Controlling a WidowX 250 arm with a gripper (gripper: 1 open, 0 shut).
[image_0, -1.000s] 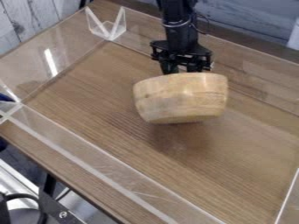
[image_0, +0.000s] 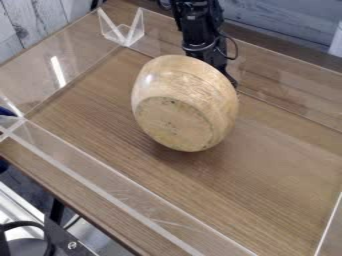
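A large pale wooden bowl (image_0: 185, 102) is tipped on its side over the wooden table (image_0: 94, 150), its rounded outside and base toward the camera. The black arm comes in from the top centre and ends behind the bowl, so most of the gripper and its fingertips are hidden. Whether it grasps the rim cannot be seen.
Clear plastic walls edge the table, with a small transparent holder (image_0: 120, 30) at the upper left. Black cables and a metal fitting are at the lower left corner. The table is bare left, right and in front of the bowl.
The bowl has moved left and upward in the view and turned, showing more of its base. The arm has moved lower in the view, more of it now hidden by the bowl.
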